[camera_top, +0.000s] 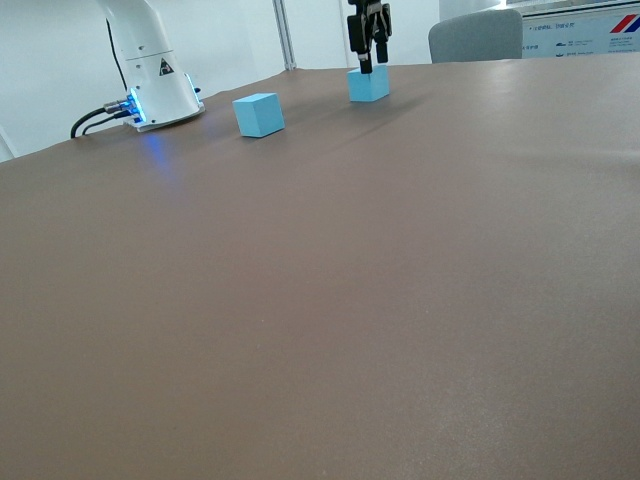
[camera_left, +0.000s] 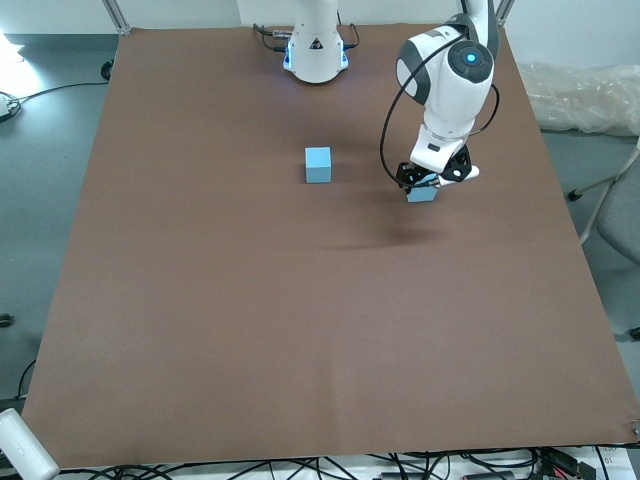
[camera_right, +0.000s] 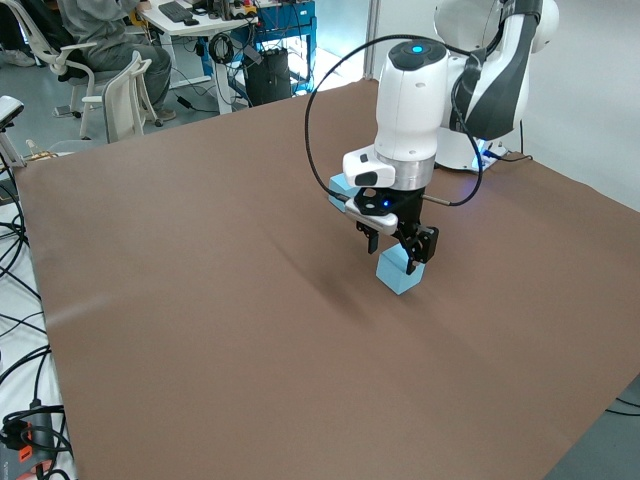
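My gripper (camera_left: 416, 182) (camera_top: 373, 60) (camera_right: 390, 256) is at the upper right of the left view, just above a light blue cube (camera_left: 421, 195) (camera_top: 368, 88) (camera_right: 398, 277). In the top view its black fingers stand apart over that cube's top; whether they touch it is unclear. A second blue cube (camera_left: 318, 165) (camera_top: 258, 115) (camera_right: 338, 184) sits alone nearer the middle of the table, partly hidden by the arm in the right view.
The brown table (camera_left: 320, 300) is otherwise bare across its middle and near part. The white robot base (camera_left: 316, 52) stands at the far edge with cables. A grey chair (camera_left: 620, 215) is beyond the table's right edge, and cables lie along the near edge.
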